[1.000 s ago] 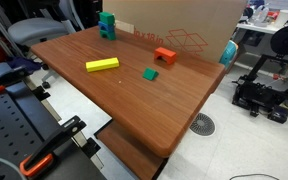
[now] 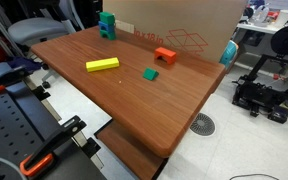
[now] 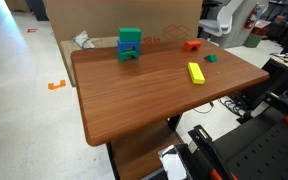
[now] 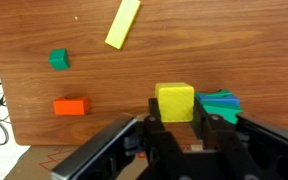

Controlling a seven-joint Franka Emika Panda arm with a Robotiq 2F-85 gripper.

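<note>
In the wrist view my gripper is shut on a yellow block, which sticks out past the dark fingers. To the right of it in that view is part of a green and blue stack, partly hidden by the gripper. Exterior view 2 shows this stack upright on the table, with green on top and blue beneath. Neither exterior view clearly shows the gripper or its held block.
A long yellow block, a green cube and a red-orange block lie apart on the brown table. Behind the table stands a cardboard panel. The table's front part is clear.
</note>
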